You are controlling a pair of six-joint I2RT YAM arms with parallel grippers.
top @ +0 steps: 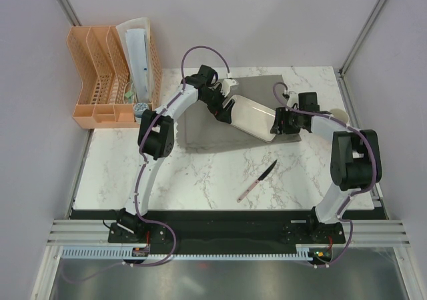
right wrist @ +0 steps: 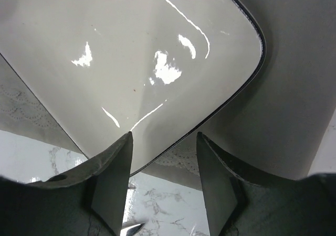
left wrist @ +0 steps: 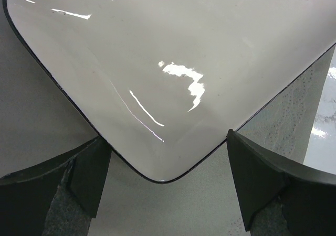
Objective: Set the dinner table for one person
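Observation:
A cream rectangular plate (top: pixel 253 117) with rounded corners and a dark rim lies askew over the grey placemat (top: pixel 203 128). At its left end, my left gripper (top: pixel 225 110) stands open, its fingers either side of one corner in the left wrist view. My right gripper (top: pixel 280 121) is at the plate's right end, with a gap between its fingers. In the right wrist view the plate's edge (right wrist: pixel 210 115) runs between those fingers, and neither visibly clamps it. On the bare table in front lies a knife (top: pixel 257 181) with a pink handle and black blade.
An orange rack (top: pixel 100 67) with white and blue sheets stands at the back left, a jar (top: pixel 141 111) beside it. A round pale item (top: pixel 340 117) is partly hidden beyond my right arm. The front left of the marble table is clear.

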